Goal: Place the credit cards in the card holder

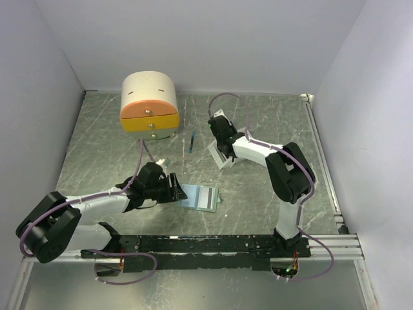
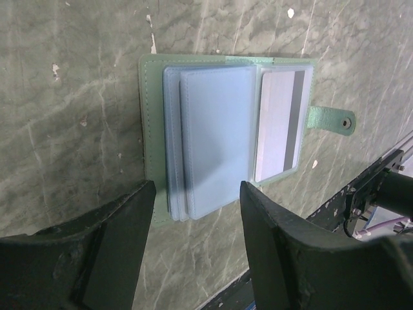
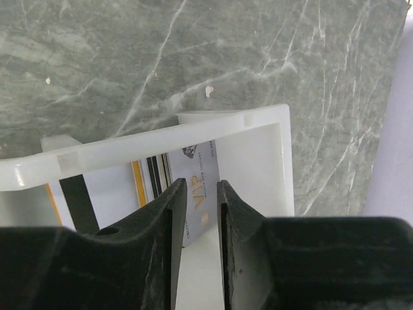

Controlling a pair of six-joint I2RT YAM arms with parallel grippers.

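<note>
In the left wrist view the card holder [image 2: 222, 129] lies unfolded on the table, pale green outside with blue pockets and a white, grey-striped panel. My left gripper is open at the holder's near edge, its fingers [image 2: 139, 210] apart; whether they touch it I cannot tell. The credit cards [image 3: 193, 174], one lettered VIP, lean in a row inside a white tray [image 3: 284, 145] in the right wrist view. Above them my right gripper is partly open, with a narrow gap between its fingertips and no card seen gripped. In the top view its arm hides most of the tray.
A white, orange and yellow drawer box [image 1: 149, 103] stands at the back left. A dark blue pen-like item [image 1: 191, 141] lies right of it. Bare table stretches between the tray and the card holder.
</note>
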